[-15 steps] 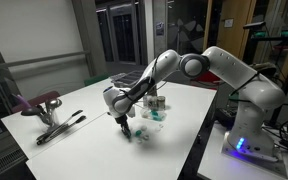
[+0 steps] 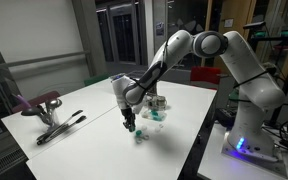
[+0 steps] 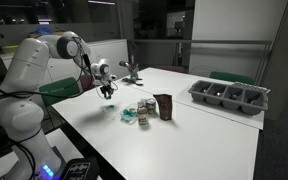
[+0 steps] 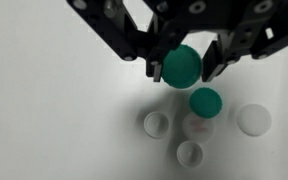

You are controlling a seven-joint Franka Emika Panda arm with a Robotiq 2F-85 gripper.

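Note:
In the wrist view a round green lid (image 4: 182, 66) sits between the fingers of my gripper, which is shut on it. Below it in that view, a second green lid (image 4: 205, 102) rests on the white table, partly over a pale lid (image 4: 197, 127). White round caps (image 4: 253, 120) and small cup-like caps (image 4: 156, 124) lie around these. Exterior view 1 has my gripper (image 2: 131, 125) just above the tabletop, behind and left of a green lid (image 2: 138, 133). The held lid is too small to make out clearly there.
Jars (image 3: 142, 116) and a dark brown bag (image 3: 164, 106) stand on the table in exterior view 2. A grey metal bin rack (image 3: 229, 95) is at its far side. Utensils in a holder (image 2: 47, 116) occupy the left in exterior view 1. The front of the table (image 2: 84, 158) is bare.
My gripper has risen a little from the table and shifted slightly right in exterior view 1, with the upper arm swinging right. Lids and jars on the table look unmoved.

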